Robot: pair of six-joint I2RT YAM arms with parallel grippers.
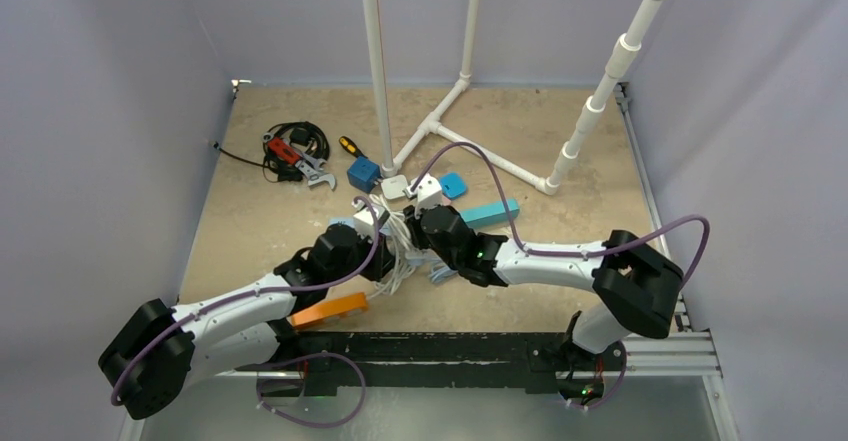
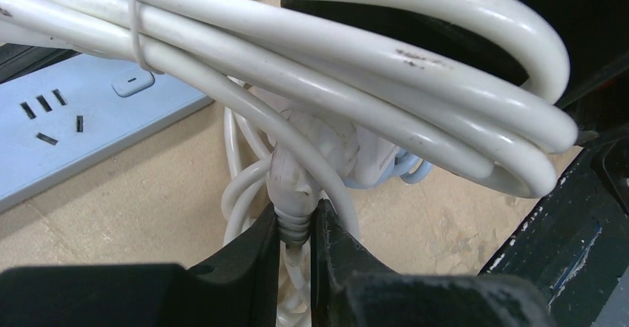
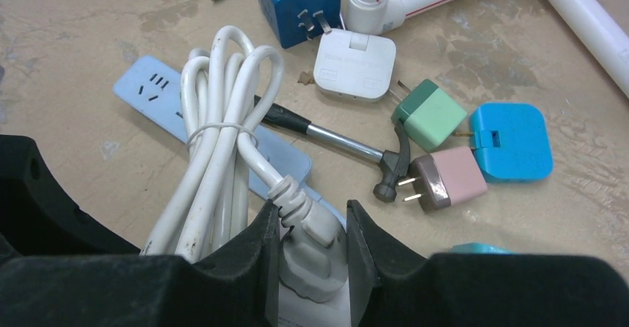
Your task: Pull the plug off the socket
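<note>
A white plug with a ridged neck lies between the fingers of my right gripper, in the right wrist view. The fingers are close against both its sides; whether they press on it I cannot tell. Below it is a white surface, partly covered, so the joint with the socket is hidden. My left gripper is shut on a ridged white cable neck in the left wrist view. The bundled white cable passes in front. A pale blue power strip lies at the left of that view.
A hammer, a green adapter, a pink adapter, a blue box and a white box lie near the right gripper. An orange object is by the left arm. Bare table shows at the right.
</note>
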